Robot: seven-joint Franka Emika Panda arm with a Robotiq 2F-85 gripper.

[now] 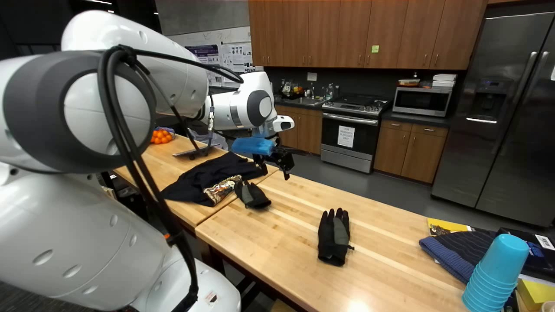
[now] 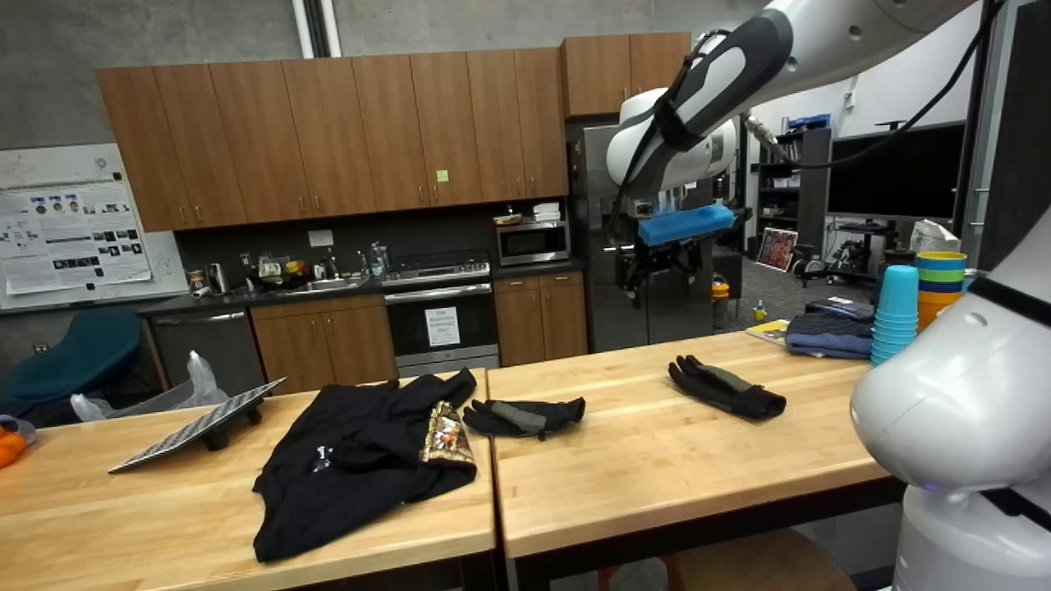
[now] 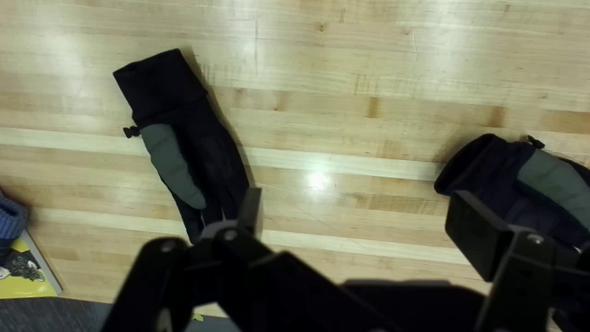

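Two black gloves with grey patches lie flat and apart on the wooden table (image 3: 343, 127). In the wrist view, one glove (image 3: 177, 138) is at the left, its fingertips partly hidden behind my left finger. The other glove (image 3: 531, 177) is at the right edge, partly covered by my right finger. My gripper hangs above the table, wide open, with only bare wood showing between its fingers. From the side, the gripper (image 1: 274, 169) is well clear of both the near-seam glove (image 1: 253, 195) and the glove farther right (image 1: 334, 236).
A black garment (image 2: 369, 458) with a patterned patch spreads left of the table seam, touching or nearly touching one glove. A tilted rack (image 2: 207, 425) stands beyond it. Stacked blue cups (image 1: 491, 275) and a knit hat (image 1: 458, 252) occupy the right end. Mid-table is bare.
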